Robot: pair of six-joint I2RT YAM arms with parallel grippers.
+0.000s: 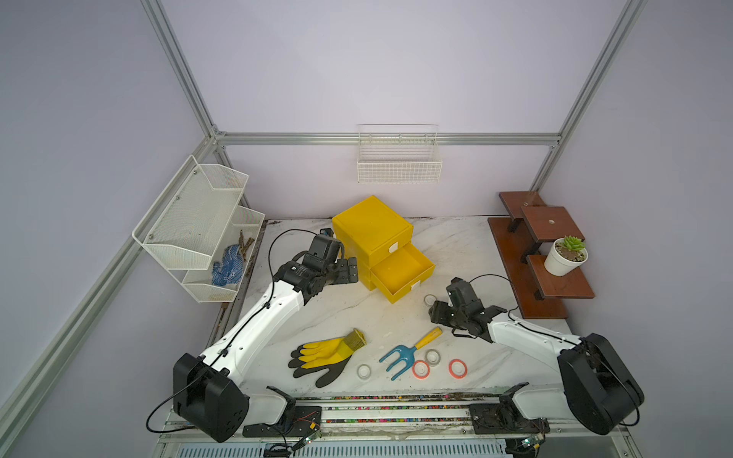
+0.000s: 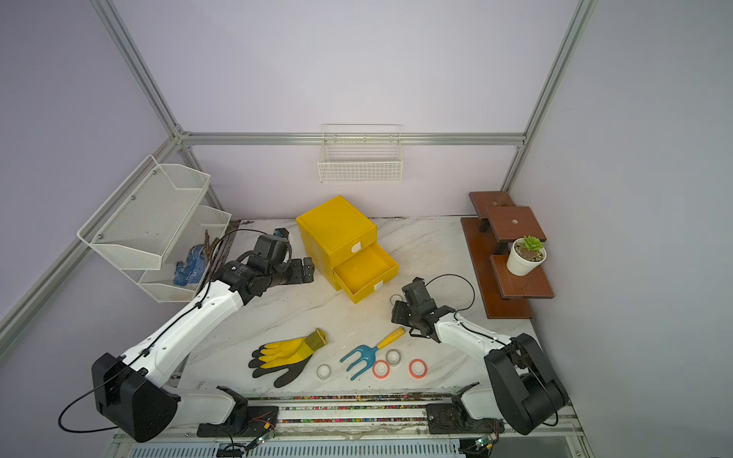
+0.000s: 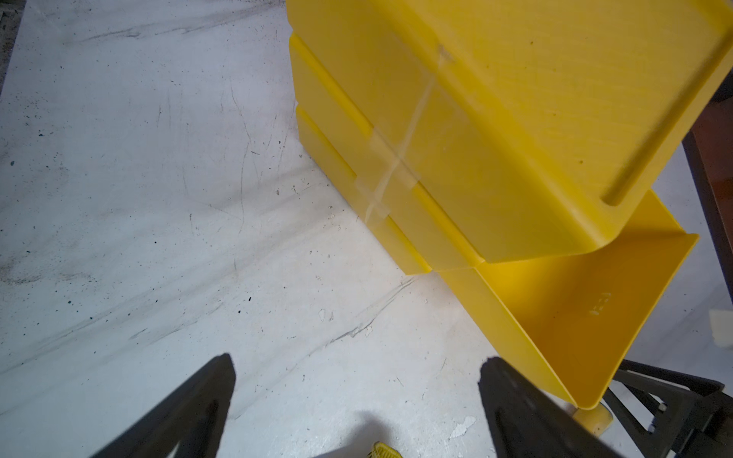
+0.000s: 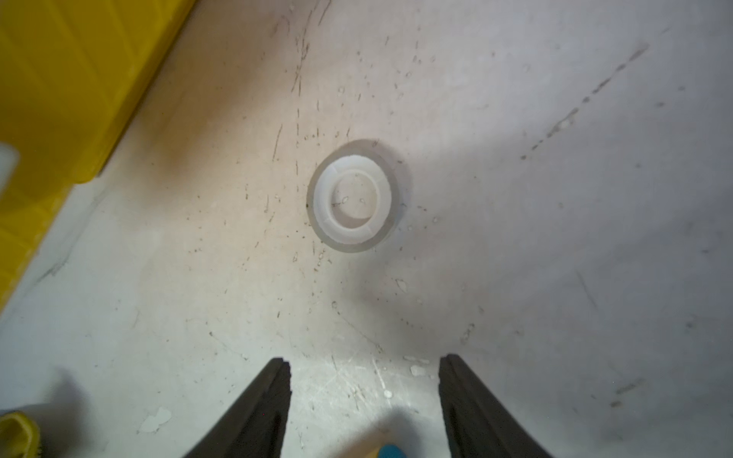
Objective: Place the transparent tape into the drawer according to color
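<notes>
A roll of transparent tape with a white core lies flat on the table in the right wrist view. My right gripper hovers short of it, fingers spread and nothing between them. From above, that roll shows just beyond the right gripper, partly covered by it. The yellow cabinet stands at the back centre. One of its drawers is pulled out and looks empty. To the cabinet's left my left gripper is open and empty, over bare table.
Two more pale rolls, a white roll and a grey roll, lie near the front edge beside red-rimmed rolls. A blue fork and yellow-black gloves lie there too. Wooden shelves with a potted plant stand at right.
</notes>
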